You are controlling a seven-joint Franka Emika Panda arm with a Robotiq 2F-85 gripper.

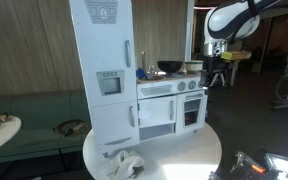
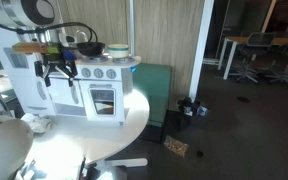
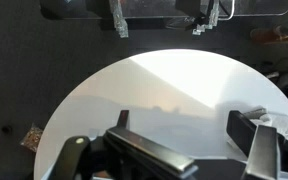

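My gripper is open in the wrist view, its dark fingers set wide apart with nothing between them. Below it lies the white round table. In exterior view 1 the gripper hangs in the air to the right of a toy kitchen. Exterior view 2 shows the gripper in front of the kitchen's upper part. A dark pan and a light pot stand on the stove top. A crumpled white cloth lies on the table by the fridge's foot.
The oven door looks closed, and an open compartment sits beside it. The table's front is largely bare. A green bench stands behind the table, and small items lie on the floor.
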